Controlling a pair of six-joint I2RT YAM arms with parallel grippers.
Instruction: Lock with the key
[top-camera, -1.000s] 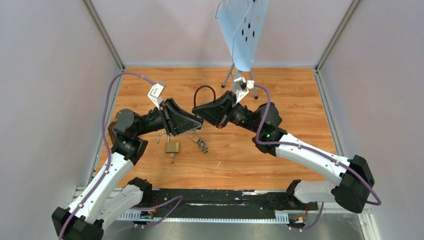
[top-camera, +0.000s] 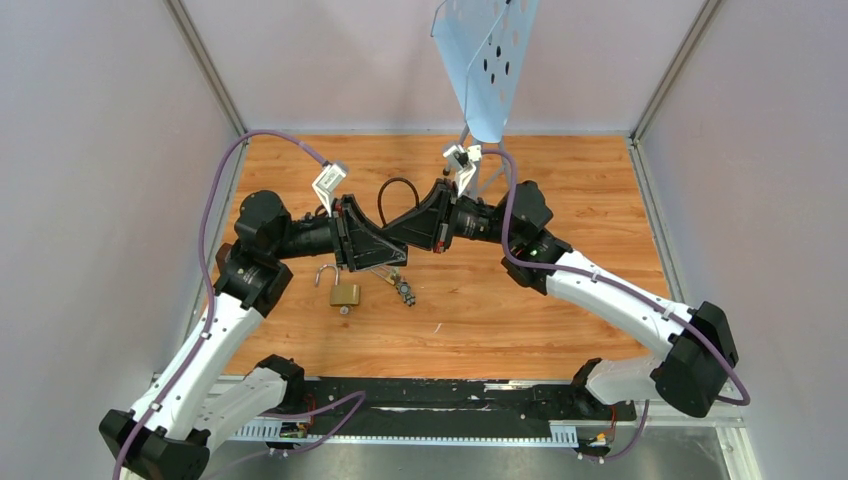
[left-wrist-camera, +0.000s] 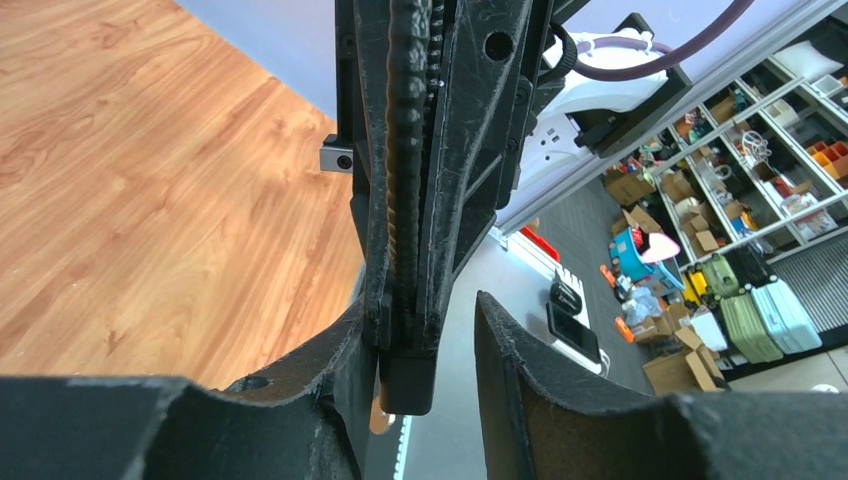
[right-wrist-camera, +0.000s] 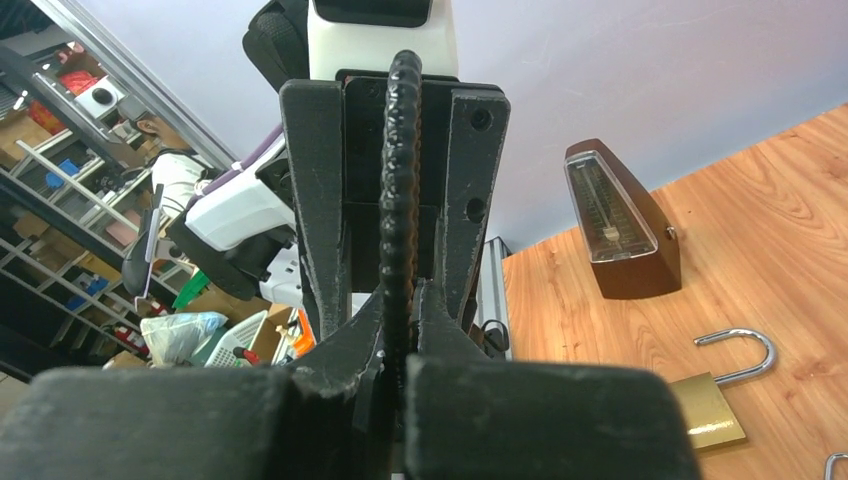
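My two grippers meet tip to tip over the board, left (top-camera: 398, 250) and right (top-camera: 400, 230). A black cable loop (top-camera: 398, 182) rises at the right one; in the right wrist view its ribbed black length (right-wrist-camera: 400, 190) stands upright along that gripper's centre, and I cannot tell if it is held. The right gripper is shut. The left gripper shows a gap between its fingers, crossed by the other gripper's tip. A brass padlock (top-camera: 344, 295) (right-wrist-camera: 705, 410) with raised shackle lies below, beside a second lock (top-camera: 395, 280), partly hidden. I cannot make out a key.
A brown case with a clear front (right-wrist-camera: 625, 225) sits on the wooden board (top-camera: 560, 320) in the right wrist view. A light blue perforated stand (top-camera: 485, 60) is at the back. The board's front and right are clear.
Both arms have shifted slightly upward in the top view, the right one also a little leftward, with the cable loop moving along. The objects on the board have not moved.
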